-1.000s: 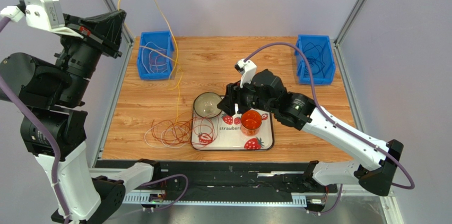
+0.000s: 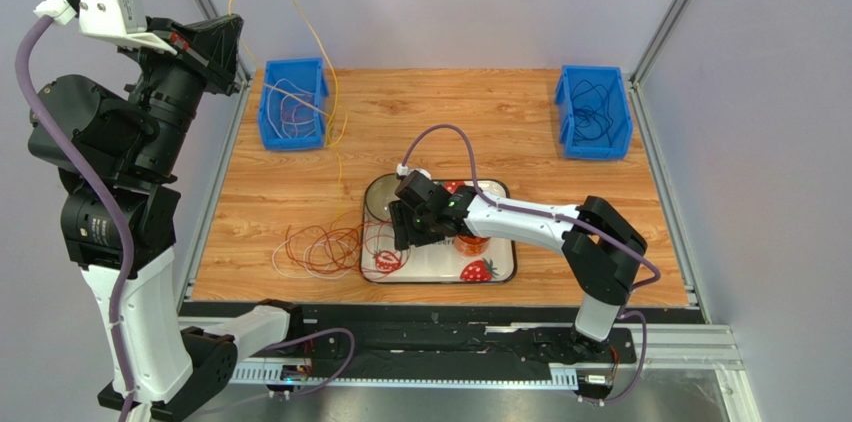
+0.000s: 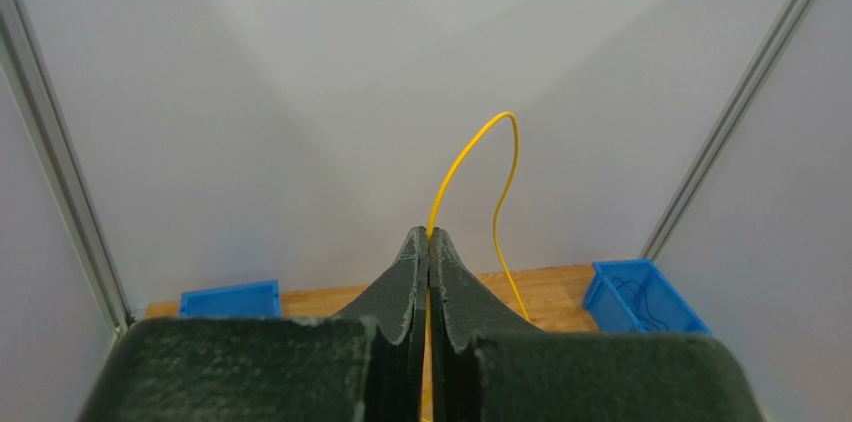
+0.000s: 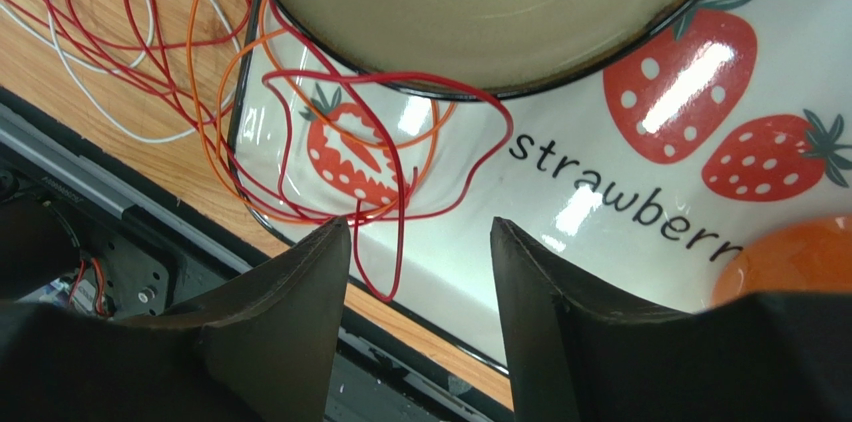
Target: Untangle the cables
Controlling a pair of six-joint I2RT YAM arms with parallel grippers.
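Observation:
High at upper left, my left gripper is shut on a yellow cable, which arches up and hangs down toward the table. Red, orange and white cables lie tangled on the wood and over the left end of a strawberry tray. My right gripper is open low over the tray, just by red cable loops, nothing seen held.
A green bowl and an orange cup stand on the tray. Blue bins with cables are at back left and back right. The middle back of the table is clear.
My right arm has moved down and left over the tray. My left arm has shifted slightly up and right with the yellow cable, which has swung.

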